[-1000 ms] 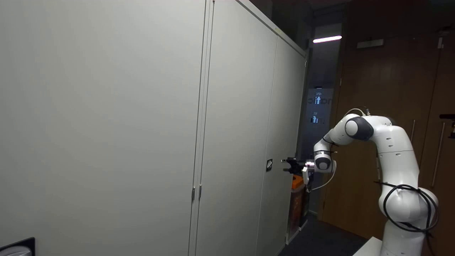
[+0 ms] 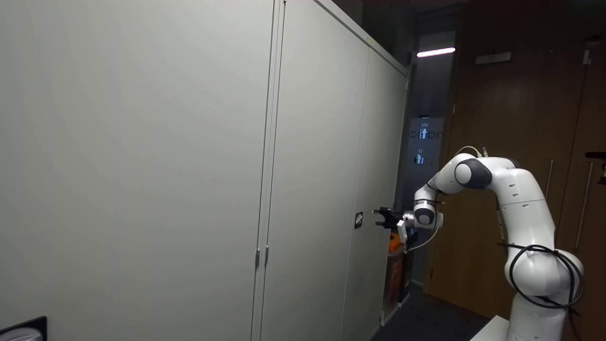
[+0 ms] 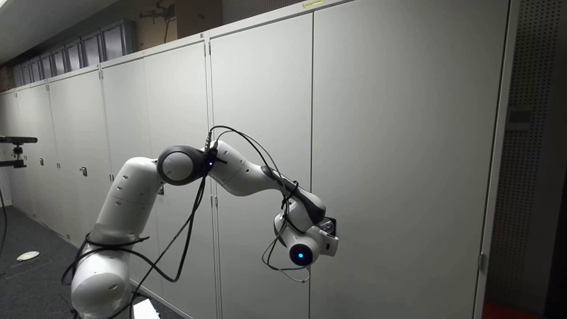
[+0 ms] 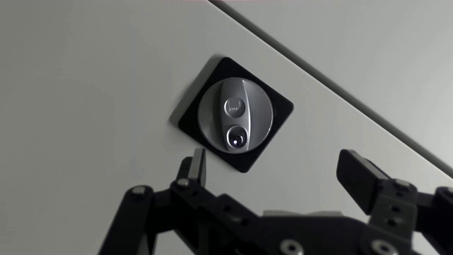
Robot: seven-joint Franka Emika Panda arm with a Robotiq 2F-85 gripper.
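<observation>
A round silver knob [image 4: 234,108] with a raised central grip and a keyhole is set in a black square plate [image 4: 243,163] on the pale grey cabinet door [image 4: 106,106]. In the wrist view it lies ahead of my gripper, nearer the left finger [image 4: 197,165] than the right finger [image 4: 354,176]. The fingers are wide apart with nothing between them. In exterior view 1 the gripper [image 2: 376,218] points at the knob [image 2: 358,219], with a gap left between them. The arm hides the gripper in exterior view 2, and part of the dark plate [image 3: 330,226] shows behind the wrist.
The seam [image 4: 322,78] between two cabinet doors runs diagonally beside the knob. An orange-topped bin [image 2: 395,243] stands past the cabinet's end. Black cables [image 3: 186,228] hang in loops from the arm. The door faces around the knob are flat and clear.
The arm has moved slightly left in exterior view 1, bringing the gripper a little closer to the cabinet door. The knob and doors look the same.
</observation>
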